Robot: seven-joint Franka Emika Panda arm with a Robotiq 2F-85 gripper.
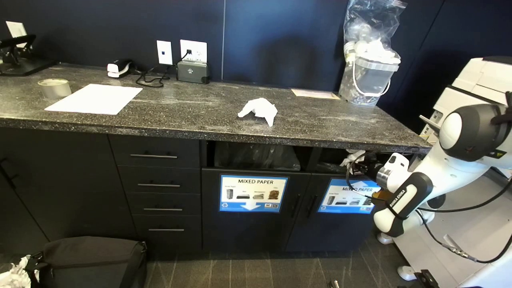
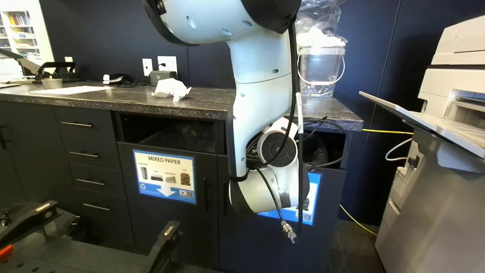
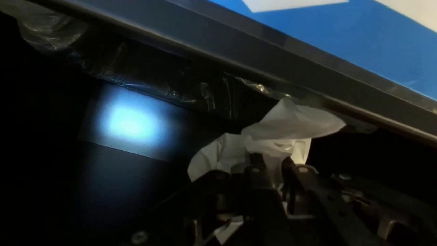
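At the opening of the right-hand bin (image 1: pixel 331 167), my gripper is shut on a crumpled white paper (image 3: pixel 293 123). The paper spreads out beyond the fingertips, close to the bin's front edge, and in exterior view 1 a white bit of it (image 1: pixel 353 157) shows at the opening. The arm hides the gripper in exterior view 2. A second crumpled white paper (image 1: pixel 260 110) rests on the countertop (image 1: pixel 201 108), well away from the gripper.
Above the opening runs the counter's front edge. A clear bucket (image 1: pixel 368 79) stands at the back right of the counter. A flat white sheet (image 1: pixel 96 99) lies at the left. A clear liner (image 3: pixel 180 92) lines the bin's edge. The printer (image 2: pixel 454 136) is close on the right.
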